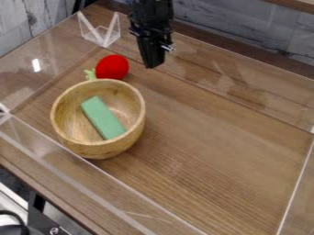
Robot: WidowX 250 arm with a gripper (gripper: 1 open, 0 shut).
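My gripper (152, 50), black, is at the top centre of the camera view, above and right of a red round object with a green top (112, 67), apart from it. A wooden bowl (121, 138) at the lower left holds a green block (102, 117). Whether my fingers are open or shut is too small to tell.
The wooden table (227, 147) is clear to the right and front. Its edges show at the upper right and lower left. A pale, wire-like shape lies at the upper left.
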